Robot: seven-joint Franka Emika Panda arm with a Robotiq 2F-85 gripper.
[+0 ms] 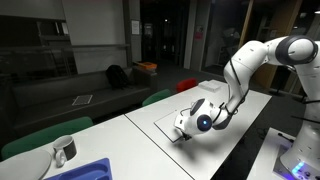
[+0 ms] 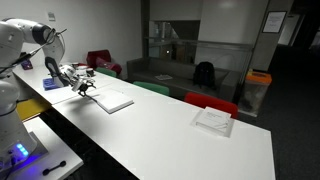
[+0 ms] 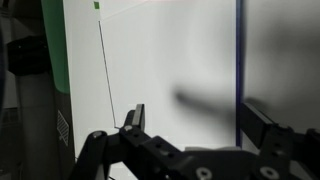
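Observation:
A flat white board (image 2: 115, 102) lies on the white table, and my gripper (image 2: 86, 93) is low near its left end in exterior view 2. In exterior view 1 the gripper (image 1: 181, 136) appears just above the tabletop. From the wrist, the two dark fingers (image 3: 135, 118) stand wide apart with no object visible between their tips. A dark blue straight edge or strip (image 3: 239, 70) runs lengthwise close to the right finger; whether they touch I cannot tell. Soft shadows fall on the white surface.
At the left in exterior view 1 are a mug (image 1: 65, 148), a blue tray (image 1: 85, 171) and a pale round item (image 1: 27, 165). A white box-like item (image 2: 213, 121) sits at the far table edge. Much of the long table is bare.

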